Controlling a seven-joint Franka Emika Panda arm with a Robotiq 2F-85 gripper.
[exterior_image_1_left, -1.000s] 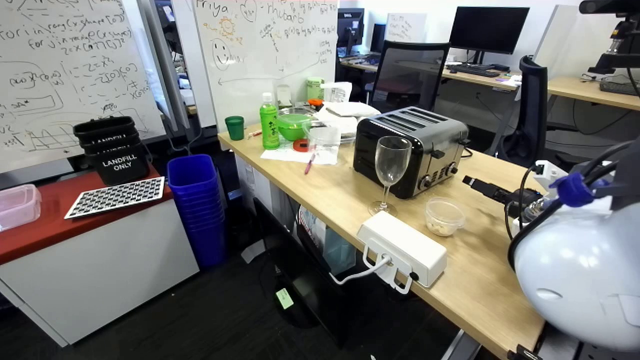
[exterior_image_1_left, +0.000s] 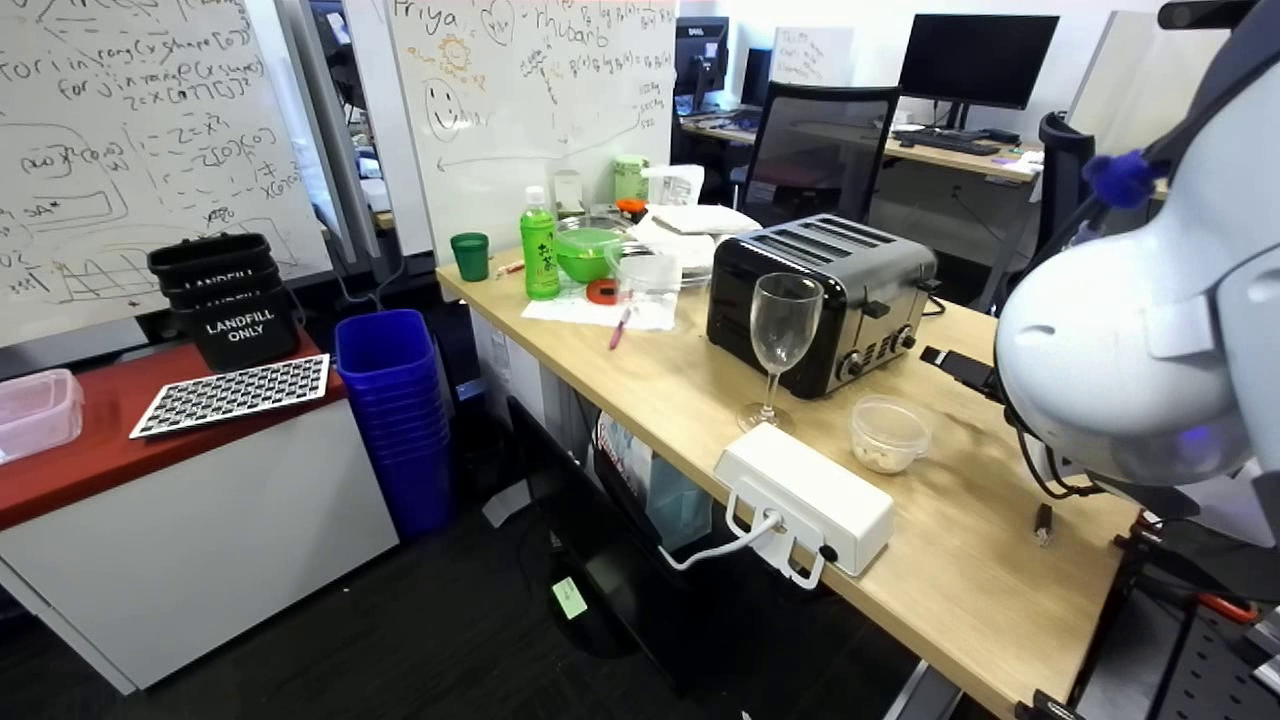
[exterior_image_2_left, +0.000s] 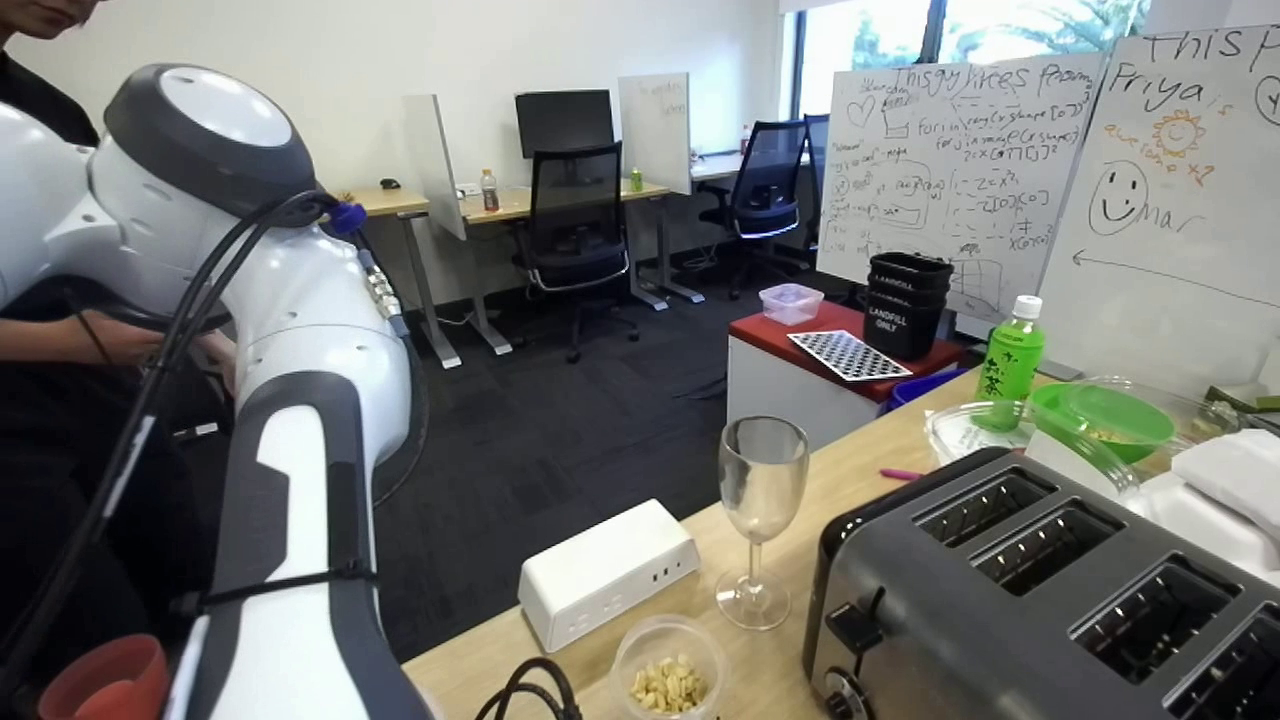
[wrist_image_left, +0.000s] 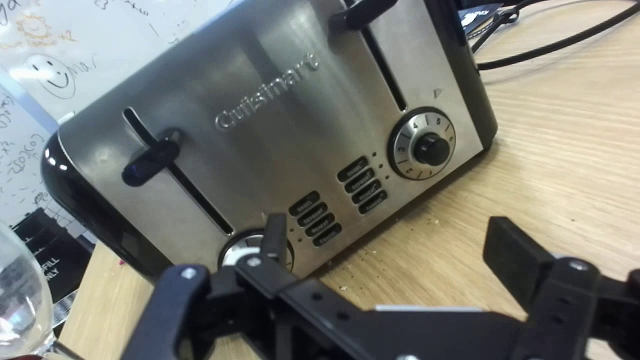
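Observation:
The closest thing to my gripper is a steel and black toaster (wrist_image_left: 270, 138). Its front fills much of the wrist view, with two levers and two dials; one dial is partly covered by my left finger (wrist_image_left: 276, 237). The fingers stand wide apart, and the toaster's lower front and some table show between them. In exterior view 1, the dark fingers (exterior_image_1_left: 959, 367) reach in from the right, level with the toaster's front and apart from it as far as I can tell. A stemmed glass (exterior_image_1_left: 783, 326) stands beside the toaster.
A clear cup (exterior_image_2_left: 669, 670) of pale pieces and a white power box (exterior_image_2_left: 608, 574) sit near the table edge. Farther back are a green bottle (exterior_image_1_left: 539, 246), a green bowl (exterior_image_1_left: 587, 250) and a dark green cup (exterior_image_1_left: 471, 257). The table right of the clear cup is mostly free.
The arm's large white joint has swung upward in exterior view 1, and the gripper has shifted slightly. Toaster, glass and clear cup stay where they were.

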